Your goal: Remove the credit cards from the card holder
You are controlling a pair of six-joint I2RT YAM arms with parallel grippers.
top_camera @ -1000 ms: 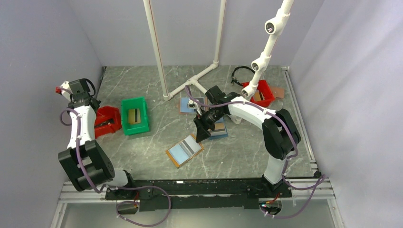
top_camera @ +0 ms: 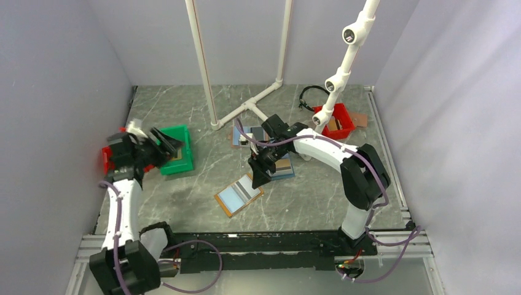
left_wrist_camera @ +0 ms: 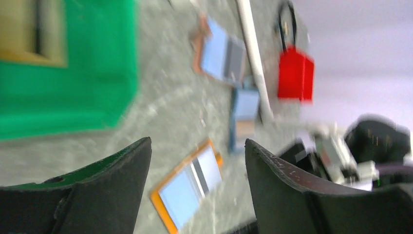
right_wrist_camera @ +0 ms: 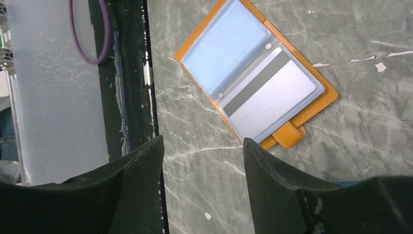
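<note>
An orange-backed card holder (top_camera: pixel 239 194) lies open on the grey marble, showing clear sleeves with a white, grey-striped card (right_wrist_camera: pixel 272 94) on one side and light blue on the other. My left gripper (top_camera: pixel 164 147), blurred in motion, is open above the green bin; in its own view the holder (left_wrist_camera: pixel 185 192) appears beyond its empty fingers. My right gripper (top_camera: pixel 259 171) stands open above and beside the holder, nothing between its fingers.
A green bin (top_camera: pixel 185 163) and a red bin (top_camera: pixel 105 161) are at left, another red bin (top_camera: pixel 345 126) at back right. More card holders (top_camera: pixel 282 172) lie partly under the right arm. The front right is fairly clear.
My left arm has swung from the far left edge rightward and a little toward the front, over the bins. The right gripper has shifted very slightly.
</note>
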